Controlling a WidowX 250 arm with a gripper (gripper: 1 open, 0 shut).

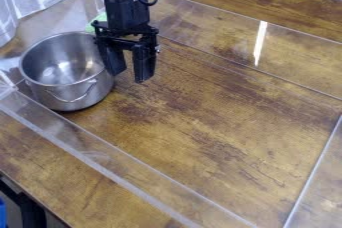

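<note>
My black gripper [130, 64] hangs at the upper left of the wooden table, pointing down beside a large steel pot [64, 82]. Its two fingers stand apart at the pot's right rim, the left one at or just over that rim; whether anything is between them is not clear. A green item [98, 23] lies behind the arm, partly hidden by it.
The table [227, 112] is bare across the middle and right. Clear walls or edges run along its back, front left and right sides. A pale cloth or plastic lies at the back left.
</note>
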